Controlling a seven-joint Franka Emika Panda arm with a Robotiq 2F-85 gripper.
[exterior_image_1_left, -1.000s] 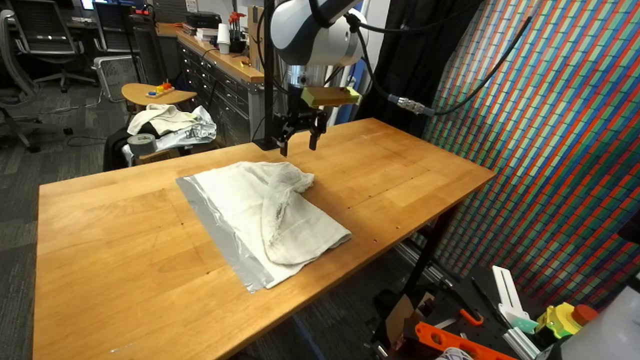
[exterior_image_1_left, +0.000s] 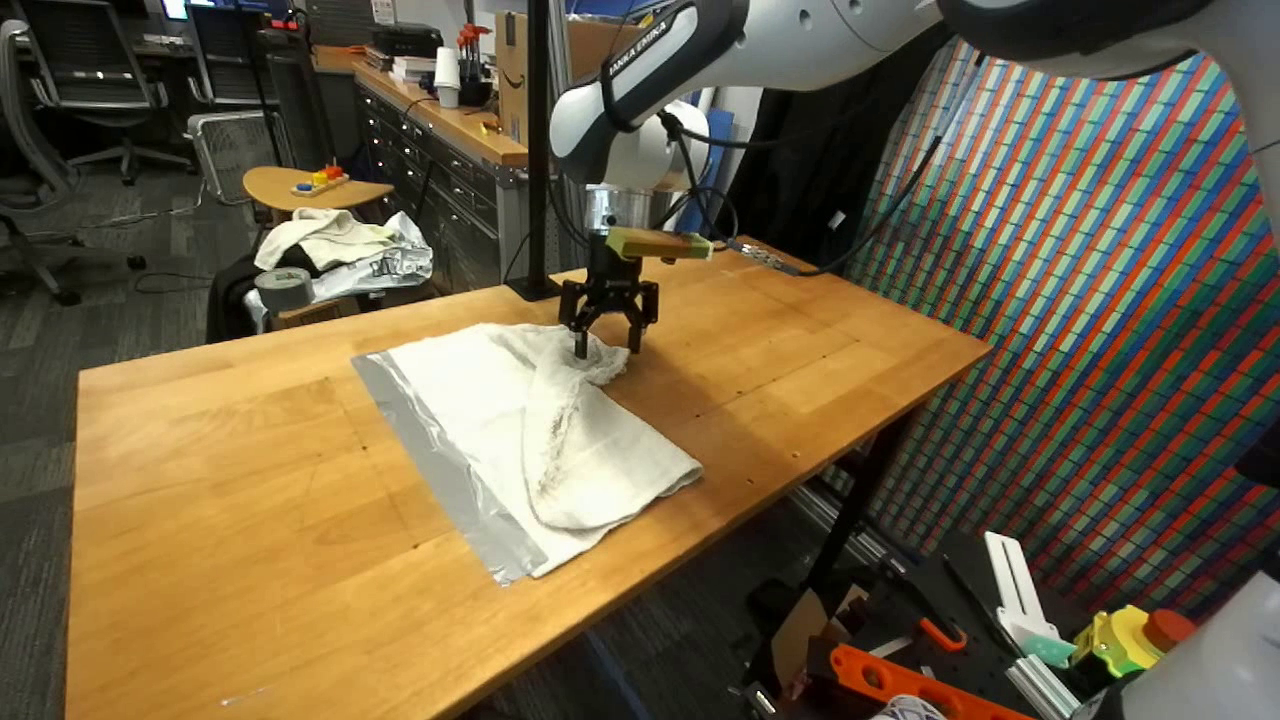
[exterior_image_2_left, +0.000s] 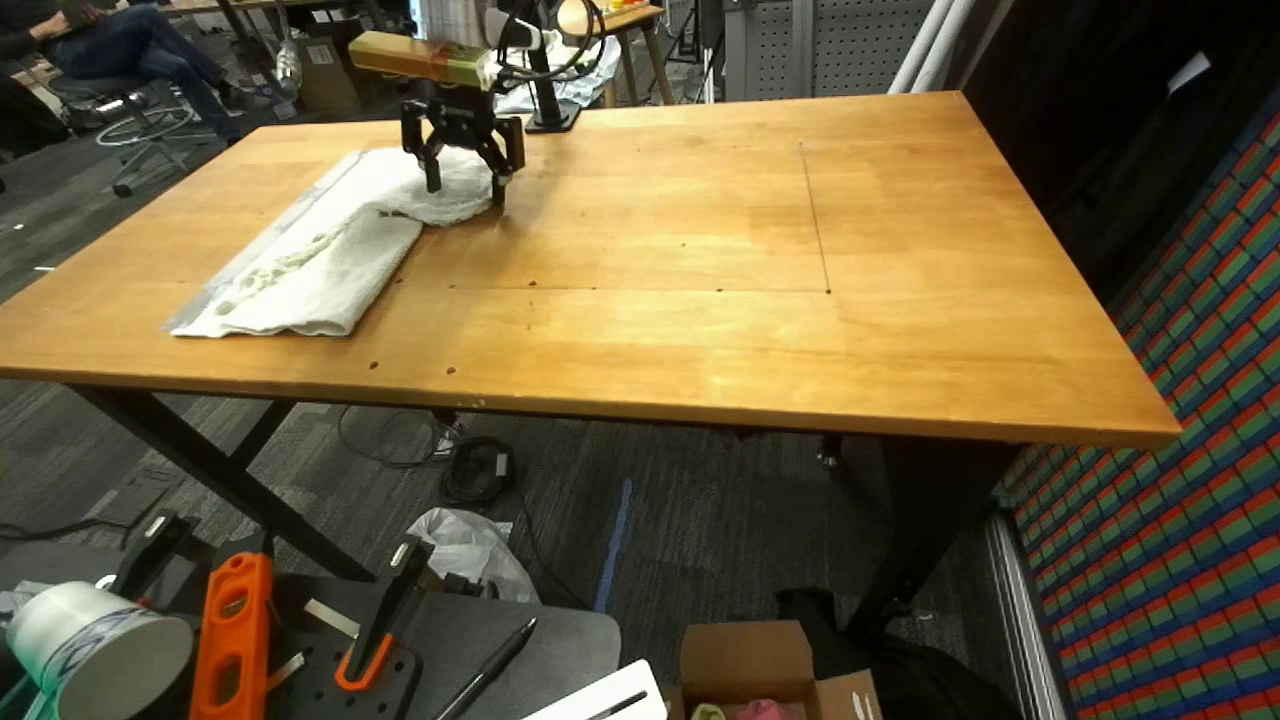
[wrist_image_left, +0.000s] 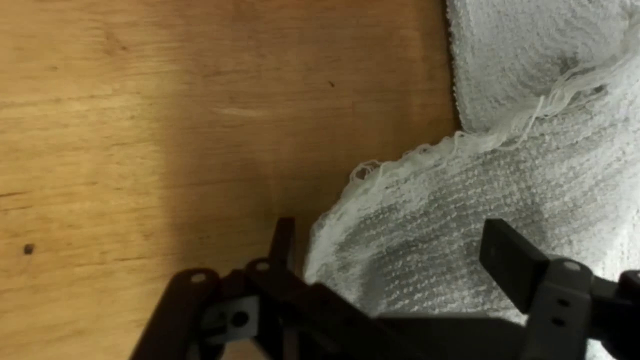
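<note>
A white towel (exterior_image_1_left: 468, 384) lies on the wooden table, its near-right part folded over with a frayed edge showing. Grey tape (exterior_image_1_left: 450, 474) runs along its left edge. My gripper (exterior_image_1_left: 608, 348) is low at the towel's back corner, fingers pointing down and apart. In the second exterior view, the gripper (exterior_image_2_left: 465, 192) straddles the edge of the towel (exterior_image_2_left: 318, 282). The wrist view has one finger (wrist_image_left: 282, 243) over bare wood just outside the frayed rim and the other finger (wrist_image_left: 513, 264) over the cloth (wrist_image_left: 432, 240). The towel's rim runs between them; whether the tips touch it, I cannot tell.
The table (exterior_image_2_left: 720, 336) is bare on the towel's right side, with wide free room. A black post (exterior_image_1_left: 536, 180) rises from the table's back edge close behind the gripper. A side stand with tools (exterior_image_1_left: 912, 678) is off the table's front right.
My gripper has come down from above the table's back edge to the towel's back corner, its fingers still apart. The towel looks unmoved.
</note>
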